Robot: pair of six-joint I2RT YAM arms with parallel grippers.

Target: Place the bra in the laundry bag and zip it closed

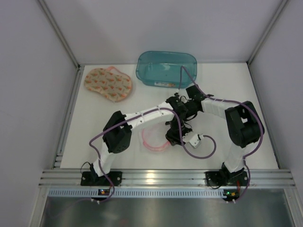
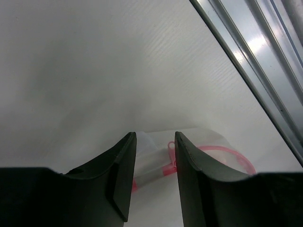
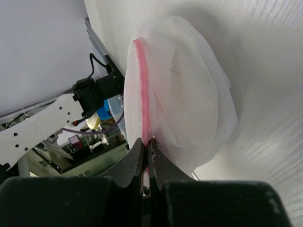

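Note:
The white mesh laundry bag (image 1: 155,135) with pink trim lies mid-table, partly covered by the arms in the top view. In the right wrist view the bag (image 3: 184,94) looks full and rounded, and its pink zip strip runs down to my right gripper, shut on that edge. My left gripper stands part open above the bag's pink strip (image 2: 154,175). A small pink loop (image 2: 171,147) shows beside its right-hand finger; whether they touch is unclear. No bra can be made out; the bag's contents do not show clearly.
A teal basket (image 1: 142,70) stands at the back of the table. Farther left lies a tan patterned cloth piece (image 1: 106,84) with a pink edge. Metal rails (image 1: 156,175) border the front. Free tabletop surrounds the bag's left side and the right front.

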